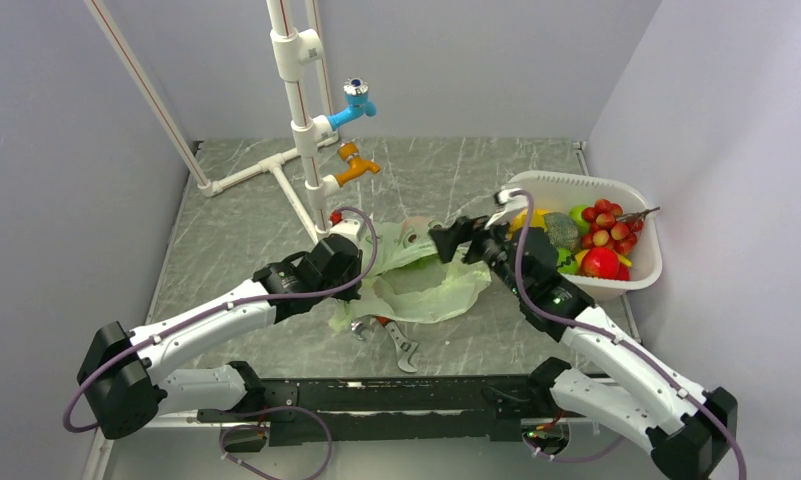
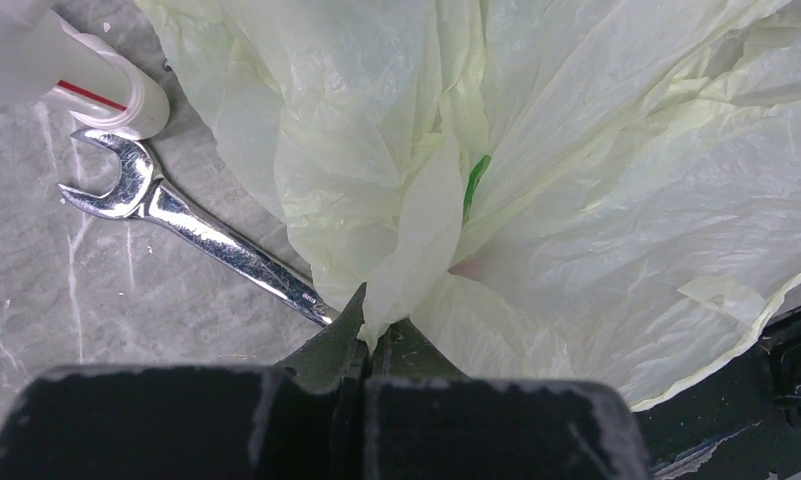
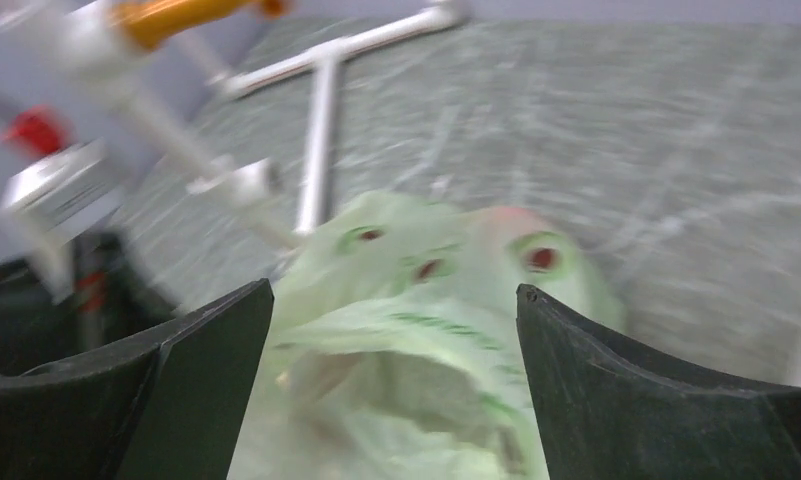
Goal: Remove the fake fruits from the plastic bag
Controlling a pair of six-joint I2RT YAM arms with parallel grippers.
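Note:
A pale green plastic bag (image 1: 441, 297) lies crumpled mid-table, its mouth gaping toward the front. My left gripper is shut on a pinched fold of the bag at its left side. In the right wrist view the bag (image 3: 396, 310) sits ahead of and below my right gripper, whose fingers stand apart with nothing between them. A pinkish shape shows faintly through the bag's far part; what else the bag holds is hidden. Fake fruits, such as red grapes (image 1: 616, 228) and a red round fruit (image 1: 601, 263), fill the white basket (image 1: 652, 262) on the right.
A wrench (image 2: 216, 233) lies under the bag's left edge, and an adjustable wrench (image 1: 403, 347) lies in front of it. The white pipe stand (image 1: 301, 130) with a blue tap (image 1: 354, 108) and an orange tap (image 1: 354, 165) rises behind. Free table shows at the back.

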